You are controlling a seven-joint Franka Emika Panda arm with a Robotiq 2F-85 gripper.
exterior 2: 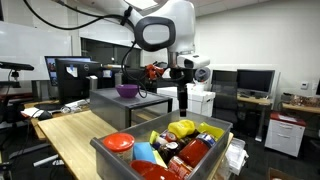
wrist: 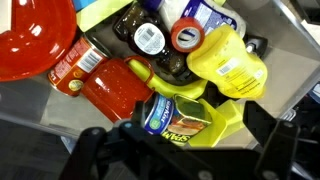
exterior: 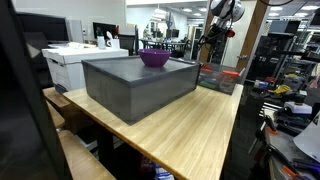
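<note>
Above a grey bin (exterior 2: 112,163) full of mixed items hangs my gripper, its two dark fingers spread with nothing between them. The wrist view looks down into the bin. Below the gap lies a package with a green and dark label (wrist: 178,118). Beside it are a red mug (wrist: 115,88), a soup can (wrist: 78,66), a yellow bottle (wrist: 228,62), a dark bottle with a white label (wrist: 150,38) and a red plate (wrist: 36,38). In exterior view 2 the arm (exterior 2: 168,25) reaches over the bin, its fingertips above the rim.
A purple bowl (exterior: 155,58) sits on a large grey box (exterior: 140,92) on the wooden table (exterior: 180,135). The table's front stretch is clear. The bin's walls rise around the items.
</note>
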